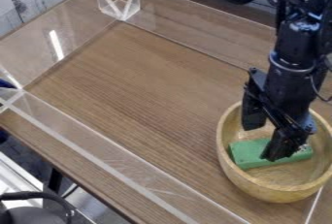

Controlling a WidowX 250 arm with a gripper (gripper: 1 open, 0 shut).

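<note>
A round wooden bowl [259,184] sits at the lower right of the table, with a green rectangular block [247,153] lying inside it. My black gripper [278,143] is lowered over the bowl, its fingers open and reaching down at the block. Whether the fingertips touch the block cannot be told; part of the block is hidden behind them.
The wooden table [130,92] is largely clear to the left and centre. Clear plastic edging runs along its back and left sides. Dark cables or hardware lie at the lower left, beyond the table.
</note>
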